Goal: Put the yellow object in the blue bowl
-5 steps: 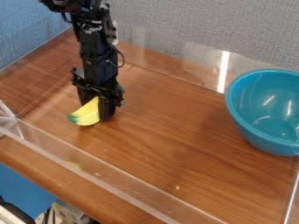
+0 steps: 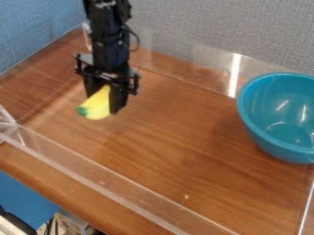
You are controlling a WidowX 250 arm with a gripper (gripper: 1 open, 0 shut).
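Observation:
The yellow object (image 2: 95, 105), with a greenish end, is raised off the wooden table at the left. My black gripper (image 2: 108, 89) comes down from above and is shut on its upper part, so the fingers partly hide it. The object tilts, its green end pointing down and to the left. Far to the right, the blue bowl (image 2: 280, 124) stands on the table, and its visible inside looks empty.
Bare wooden table (image 2: 185, 142) spreads between the gripper and the bowl. A clear low border (image 2: 110, 182) runs along the front. Grey walling (image 2: 233, 32) closes off the back, and a blue panel (image 2: 37, 37) the left.
Compared with a second ago, the gripper and the yellow object have gone up and a little to the right. The object has left the table; the bowl is where it was.

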